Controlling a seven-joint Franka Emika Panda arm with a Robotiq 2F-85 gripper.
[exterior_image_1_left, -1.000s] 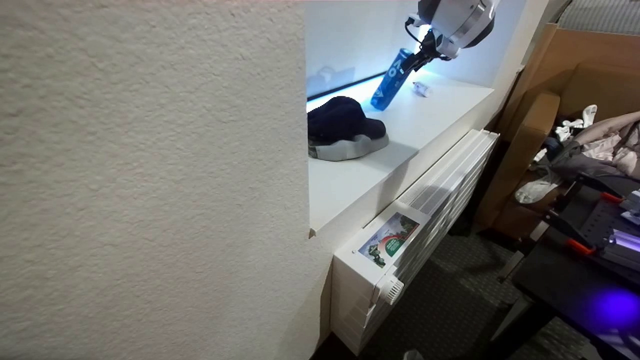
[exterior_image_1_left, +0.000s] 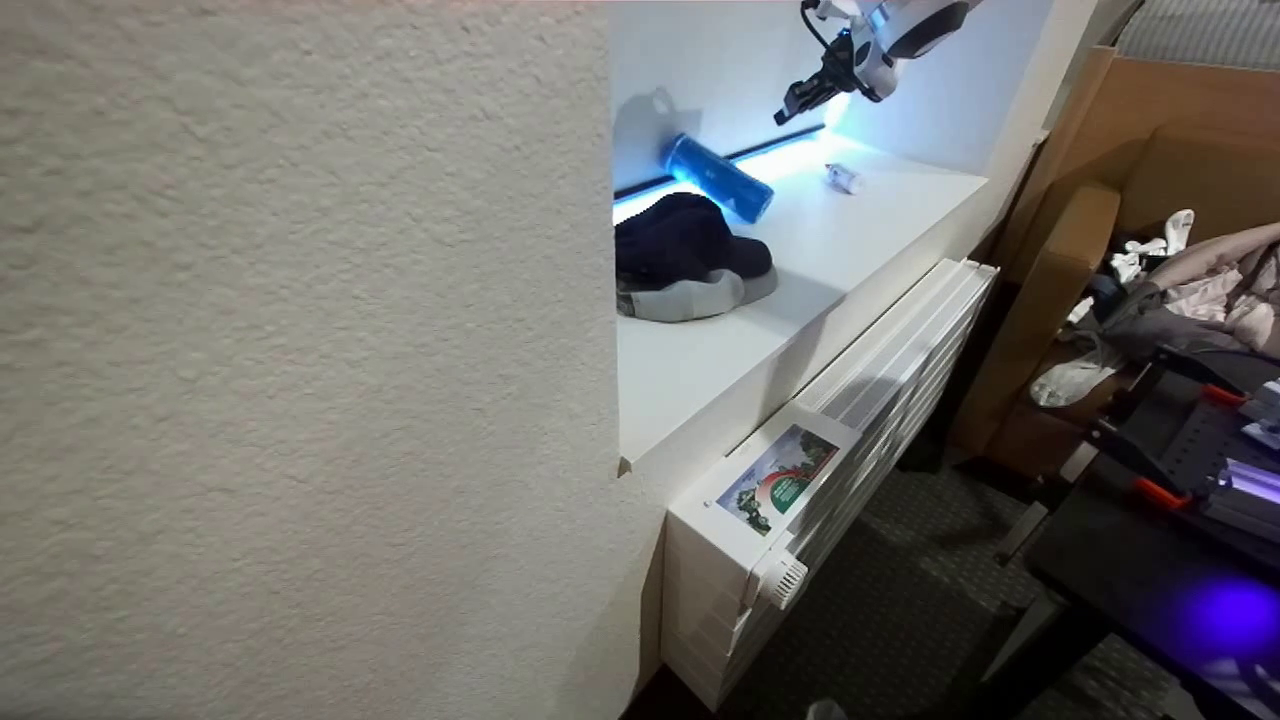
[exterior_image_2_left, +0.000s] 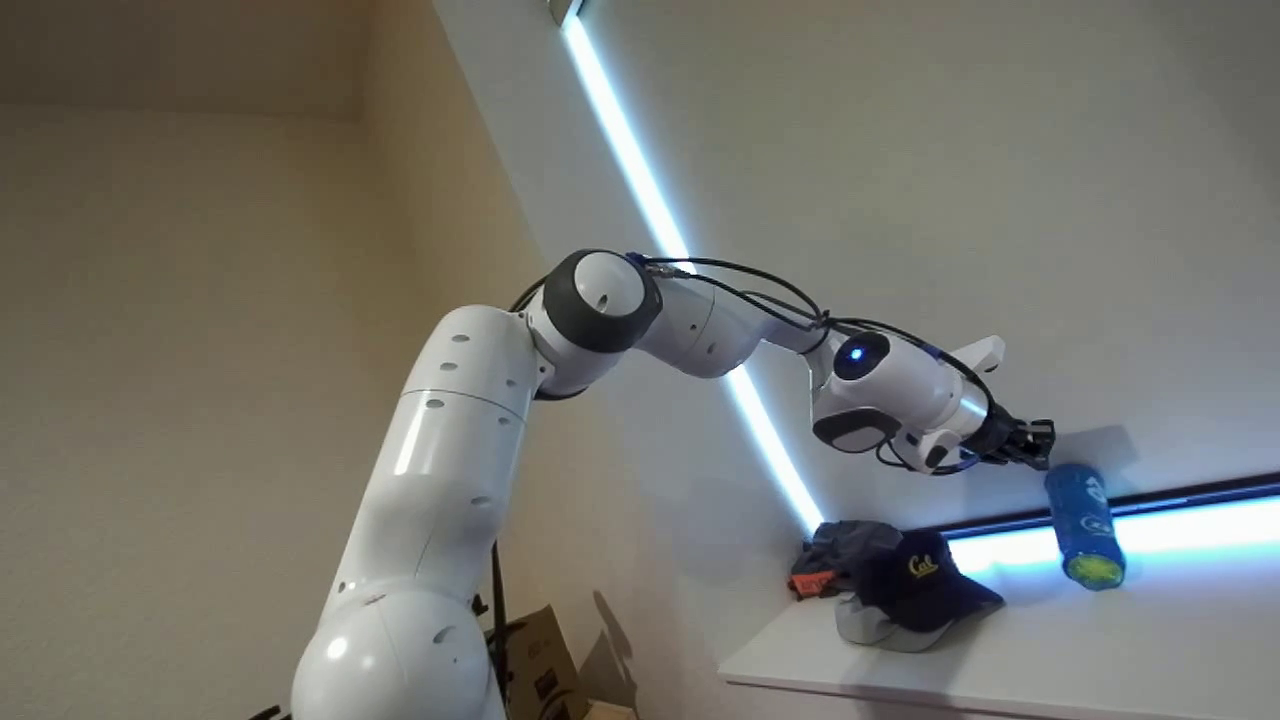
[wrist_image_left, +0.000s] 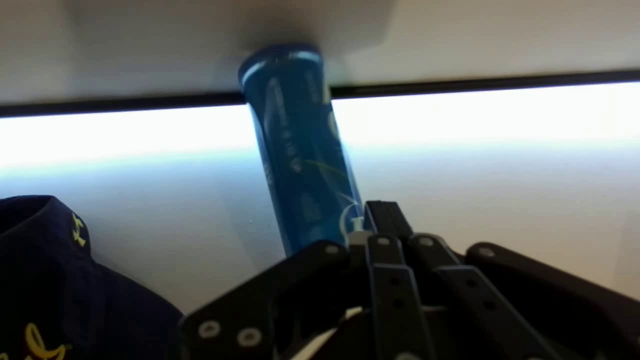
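A blue tennis-ball can (exterior_image_1_left: 717, 178) leans at a steep tilt on the white ledge, its capped end toward the back wall. In exterior view 2 the can (exterior_image_2_left: 1084, 526) shows its yellow-green lower end facing out. My gripper (exterior_image_1_left: 782, 116) hangs up and to the right of it in exterior view 1, apart from it there. The wrist view has the can (wrist_image_left: 300, 150) beyond the gripper, whose fingertips are together with nothing between them. The can's lower end is hidden behind the fingers in that view.
Dark and grey caps (exterior_image_1_left: 696, 258) lie on the ledge (exterior_image_1_left: 768, 318) close to the can. A small white bottle (exterior_image_1_left: 843, 179) lies farther right. The ledge's front half is mostly bare, and a radiator (exterior_image_1_left: 888, 348) sits below its edge.
The can was tilted right, and now leans left toward the back wall. My gripper has moved slightly up and left.
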